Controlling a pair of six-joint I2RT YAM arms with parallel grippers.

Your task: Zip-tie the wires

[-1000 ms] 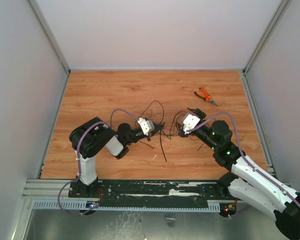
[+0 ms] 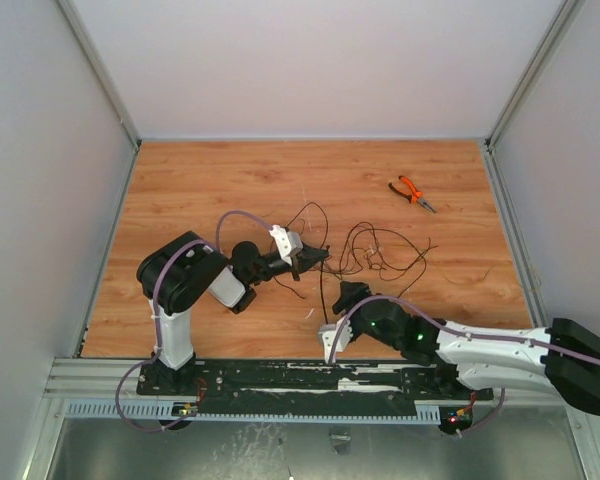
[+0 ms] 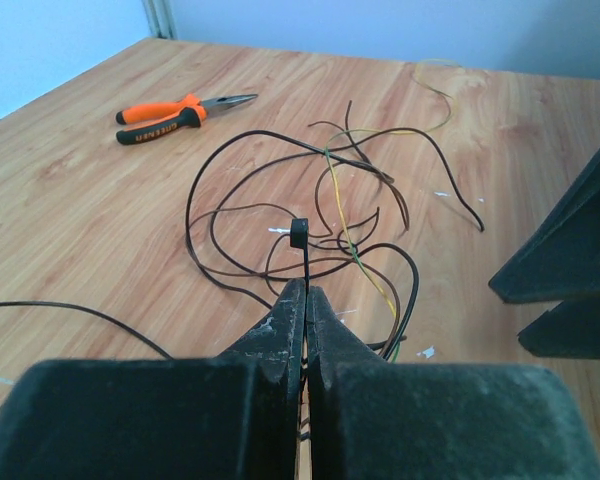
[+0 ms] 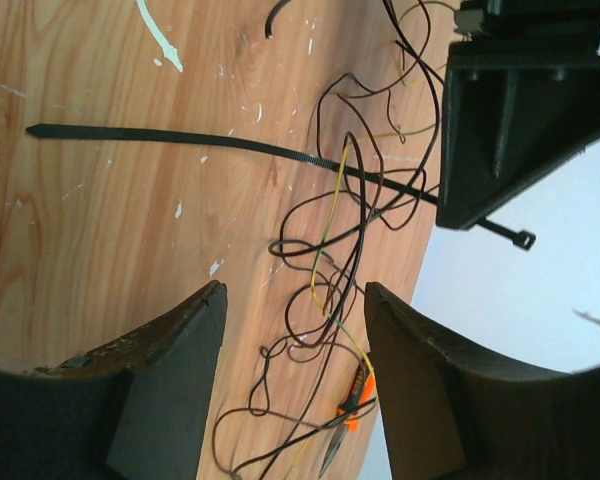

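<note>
A thin black zip tie (image 4: 230,142) has its head end in my left gripper (image 2: 324,255), which is shut on it; the small square head (image 3: 299,233) sticks up past the fingertips. From there the strap reaches toward the front of the table, its pointed tail free. The dark and yellow-green wires (image 2: 380,255) lie loosely looped on the table, and in the right wrist view the strap passes across them. My right gripper stands part open near the strap's tail side, with nothing held between its fingers.
Orange-handled pliers (image 2: 412,193) lie at the back right of the table. Small pale scraps are scattered on the wood. Behind the wires and at the far left the tabletop (image 2: 200,180) is clear.
My right arm has moved from above the wires toward the front edge and a little left, near the zip tie's tail. The left gripper has stayed almost still.
</note>
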